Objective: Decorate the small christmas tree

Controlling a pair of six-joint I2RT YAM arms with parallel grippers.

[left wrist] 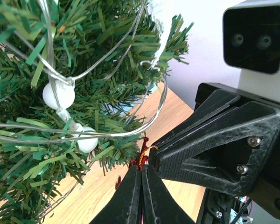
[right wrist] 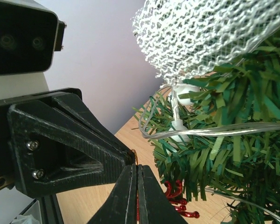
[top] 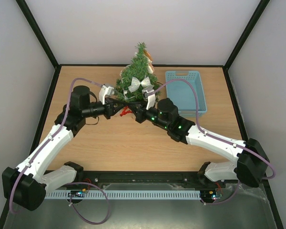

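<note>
The small green Christmas tree (top: 141,67) stands at the back middle of the table, with a white net bow (top: 140,84) on it. Both grippers meet in front of its lower branches. A red ornament (top: 126,111) hangs just below them, partly hidden in the right wrist view behind the fingers (right wrist: 148,198). Its thin red-and-gold cord (left wrist: 143,153) pokes up from the tips of my left gripper, which is shut on it. My right gripper is also shut, with the gold cord loop (right wrist: 135,155) rising at its tips.
A light-blue basket (top: 202,90) stands at the right of the tree. Clear wire with white bulbs (left wrist: 59,94) loops round the branches close to the fingertips. The front of the table (top: 148,148) is bare.
</note>
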